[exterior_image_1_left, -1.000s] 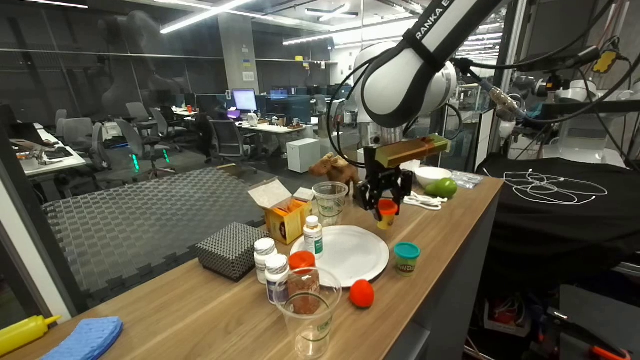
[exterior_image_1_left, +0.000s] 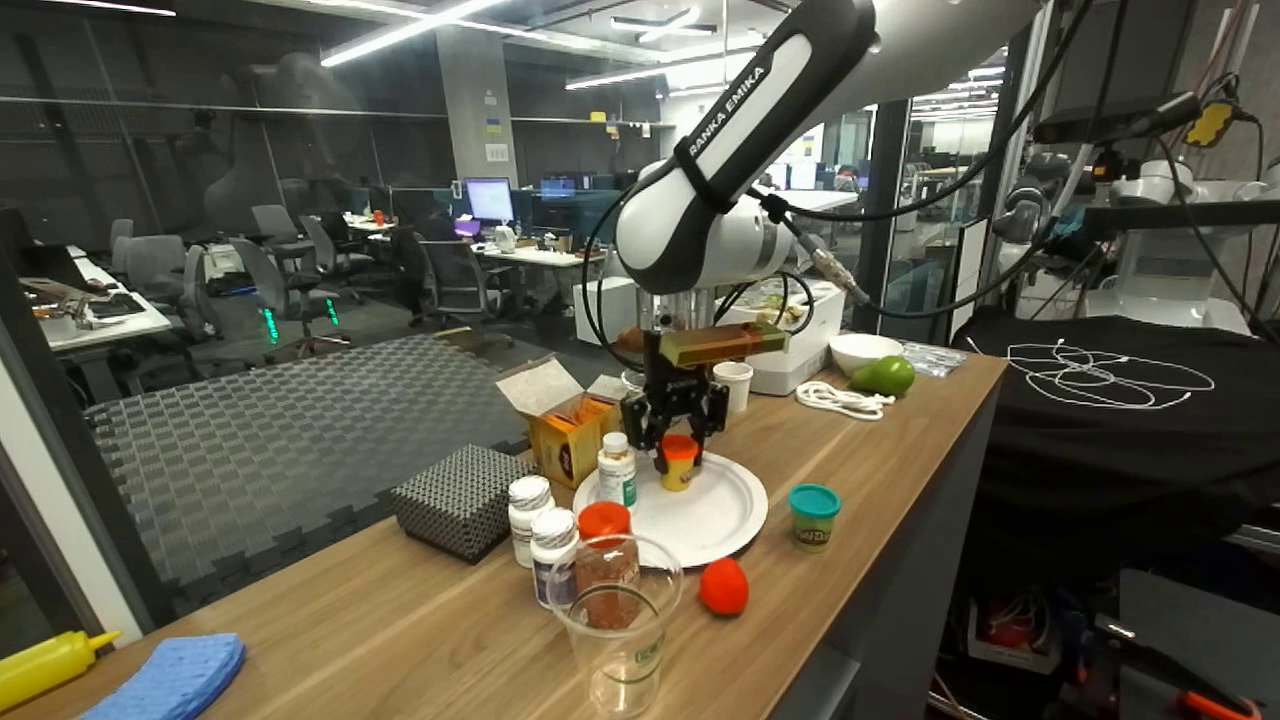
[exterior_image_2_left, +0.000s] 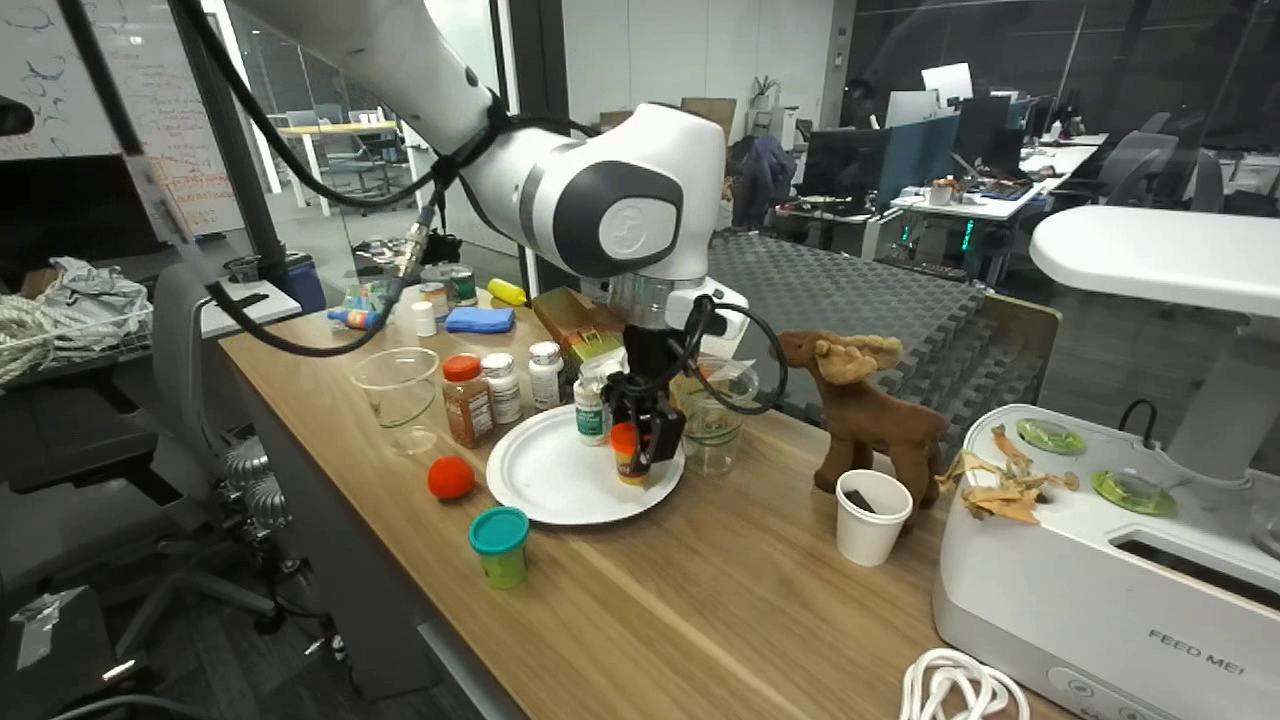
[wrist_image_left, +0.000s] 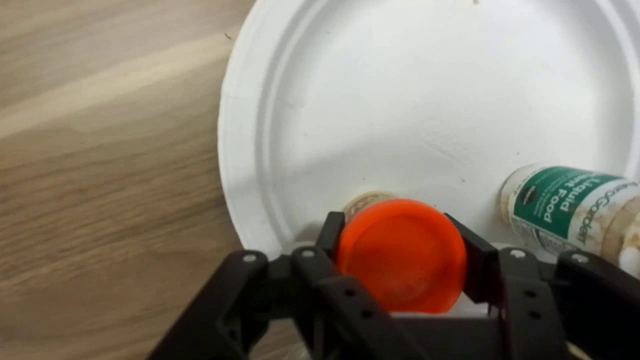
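My gripper is shut on a small yellow tub with an orange lid (wrist_image_left: 402, 258), one finger on each side of the lid. In exterior view 1 the orange-lidded tub (exterior_image_1_left: 679, 463) is over the white plate (exterior_image_1_left: 732, 516), towards its far side. Whether its base touches the plate I cannot tell. A white bottle with a green label (wrist_image_left: 558, 207) stands on the same plate, to the right of the tub in the wrist view. Exterior view 2 shows this bottle (exterior_image_2_left: 590, 410) beside my gripper (exterior_image_2_left: 636, 450).
Off the plate stand a teal-lidded tub (exterior_image_1_left: 813, 516), a red ball (exterior_image_1_left: 723, 588), an orange-capped jar (exterior_image_2_left: 465, 402) and two white bottles. A clear cup (exterior_image_2_left: 716, 432) is close behind my gripper. The plate's centre is bare.
The arm has carried the orange-lidded tub leftward in exterior view 1, from above the bare table to over the plate. The plate and the green-labelled bottle have shifted slightly left.
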